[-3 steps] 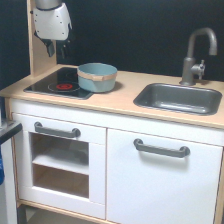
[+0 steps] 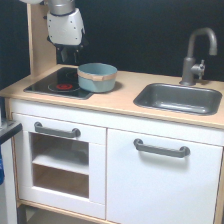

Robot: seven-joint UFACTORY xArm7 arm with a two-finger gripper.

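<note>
A teal-blue pot [image 2: 97, 78] with a tan band at its side rests at the right part of the black cooktop [image 2: 58, 83]. My gripper [image 2: 69, 55], dark below a white wrist, hangs above the cooktop, to the upper left of the pot. Its fingers blend into the dark wall behind, so I cannot tell whether they are apart. No object shows at them.
Right of the pot lies bare wooden countertop [image 2: 122, 92], then a grey sink [image 2: 178, 98] with a tall faucet [image 2: 194, 58]. Below are a white oven door with a dark handle [image 2: 57, 131] and a white cupboard door [image 2: 160, 180]. A wooden post [image 2: 40, 40] stands at the left.
My gripper has moved right and a little down, closer to the pot. The pot and the kitchen have stayed where they were.
</note>
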